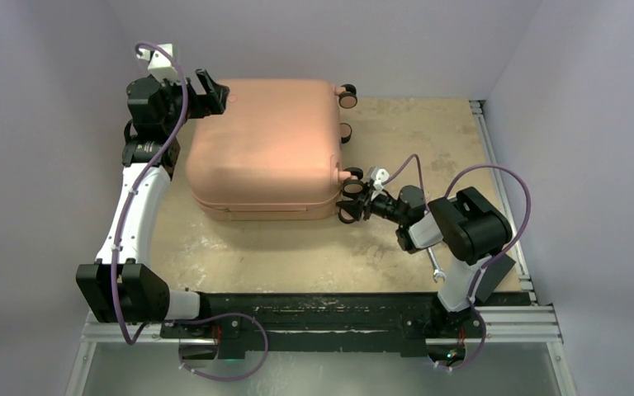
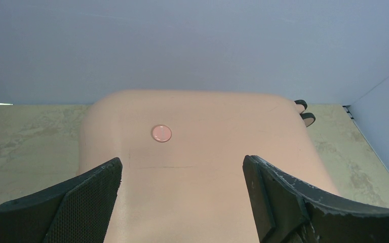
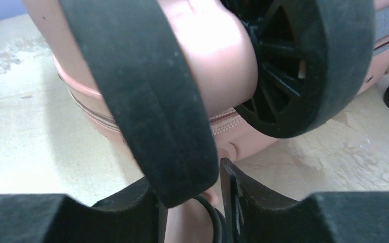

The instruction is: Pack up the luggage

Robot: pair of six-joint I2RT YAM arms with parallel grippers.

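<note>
A closed pink hard-shell suitcase (image 1: 264,144) lies flat on the table, its black wheels on the right side. In the top view my left gripper (image 1: 216,91) hangs over its far left corner. The left wrist view has that gripper wide open, only the smooth shell with its round badge (image 2: 161,133) beyond. My right gripper (image 1: 352,208) is at the near right corner, among the wheels. In the right wrist view it (image 3: 190,182) stands partly open. An upper wheel (image 3: 152,101) covers part of its left finger; a lower wheel (image 3: 190,223) shows through the gap.
A zipper (image 3: 225,123) runs along the seam between the suitcase halves. A second upper wheel (image 3: 324,66) stands close above the right gripper. Bare table (image 1: 297,260) lies in front of the suitcase and to its right. Grey walls enclose the back and sides.
</note>
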